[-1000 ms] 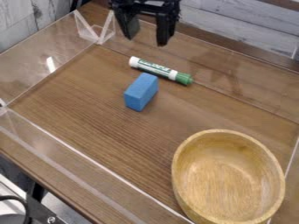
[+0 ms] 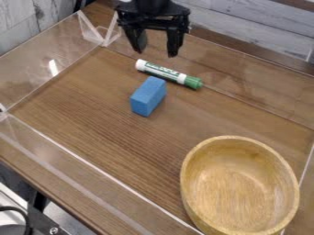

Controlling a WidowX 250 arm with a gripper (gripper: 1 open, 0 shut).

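Observation:
My gripper [image 2: 154, 42] hangs open at the top middle of the camera view, dark, two fingers pointing down with nothing between them. Below it a white-and-green tube [image 2: 168, 73] lies diagonally on the wooden table, and nearer the viewer stands a blue block [image 2: 149, 96].
A round wooden bowl [image 2: 240, 214] sits at the lower right of the table. Clear walls edge the left side. The front left of the table is bare.
The gripper has come slightly lower and a little forward, toward the tube. The tube, block and bowl look unmoved.

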